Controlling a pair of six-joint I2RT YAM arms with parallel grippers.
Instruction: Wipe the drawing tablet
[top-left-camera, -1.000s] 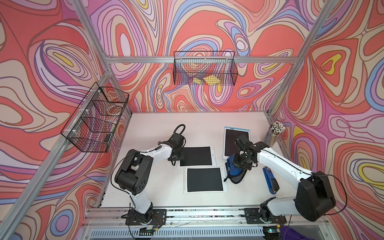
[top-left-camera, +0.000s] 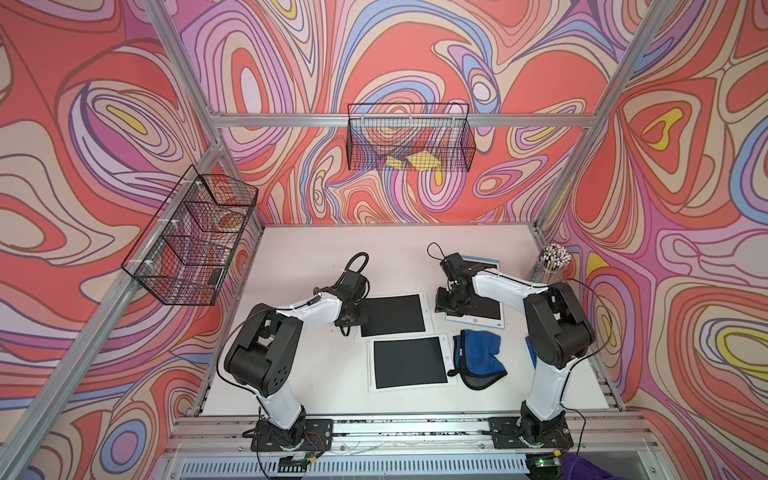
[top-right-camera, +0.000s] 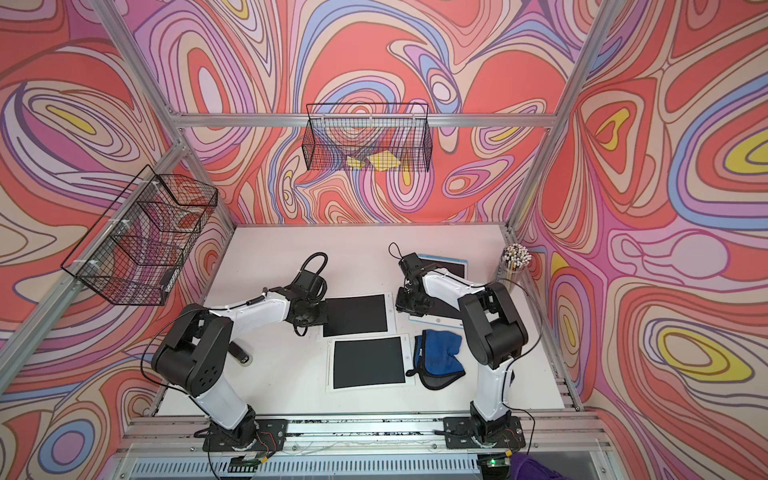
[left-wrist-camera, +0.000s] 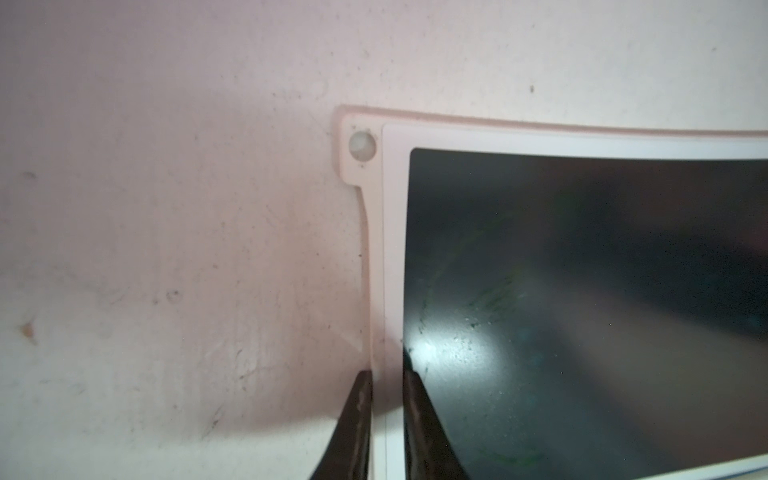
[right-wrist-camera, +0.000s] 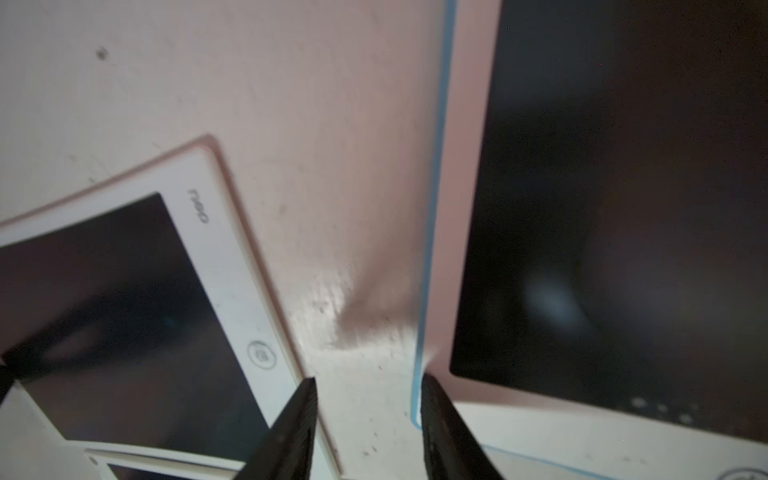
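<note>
My left gripper is shut on the left edge of the upper white drawing tablet, one finger each side of the white frame. Faint greenish marks show on its dark screen. My right gripper stands open with nothing between its fingers, over the gap between this tablet's right end and the blue-edged tablet. A second white tablet lies just in front of the first. The blue cloth piece with black trim lies flat to its right, apart from both grippers.
A cup of cotton swabs stands at the back right. A blue object is partly hidden by the right arm. A small dark object lies near the left arm. The table's back strip is otherwise clear.
The blue cloth piece, gathered under my right gripper a second ago, now lies spread on the table. That gripper has moved left and back, away from it. The left arm has barely moved.
</note>
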